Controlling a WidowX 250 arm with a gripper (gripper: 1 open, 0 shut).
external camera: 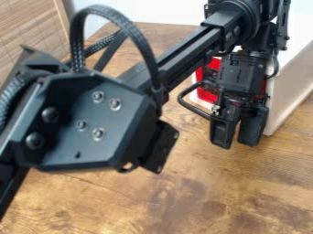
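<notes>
The black gripper point(239, 130) hangs at the right of the view, its two fingers pointing down over the wooden table. Whether anything is between the fingers, or how far apart they stand, is hard to tell. Behind it, partly hidden, is a red object point(208, 71) beside a white, box-like object point(285, 96). The black arm point(91, 123) crosses the left and middle of the view, with cables looping over it.
The wooden tabletop point(171, 201) is bare in the lower middle and right. A light wooden panel point(31, 32) stands at the upper left, and a white surface is at the back.
</notes>
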